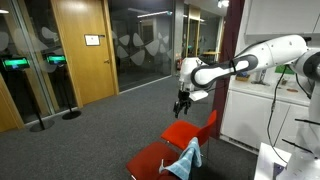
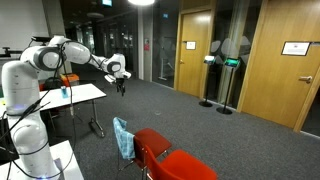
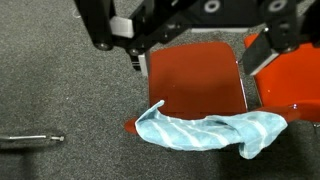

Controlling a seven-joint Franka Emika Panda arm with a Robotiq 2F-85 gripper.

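A light-blue cloth with white stripes (image 3: 205,132) is draped along the edge of a red chair (image 3: 195,85) in the wrist view. It also hangs as a pale blue cloth (image 1: 184,160) over the chair's back in exterior view 1. Above the chairs, in the air, my gripper (image 1: 182,107) points downward, well clear of the cloth. Seen from the wrist, its fingers stand wide apart with nothing between the fingers. In exterior view 2 the hanging cloth (image 2: 124,139) lies below the gripper.
A second red chair (image 1: 181,133) adjoins the first. A white table (image 2: 75,95) stands near the arm, and a white cabinet (image 1: 250,118) is behind it. Thin stanchions (image 1: 66,90) stand far off. Open grey carpet lies around the chairs.
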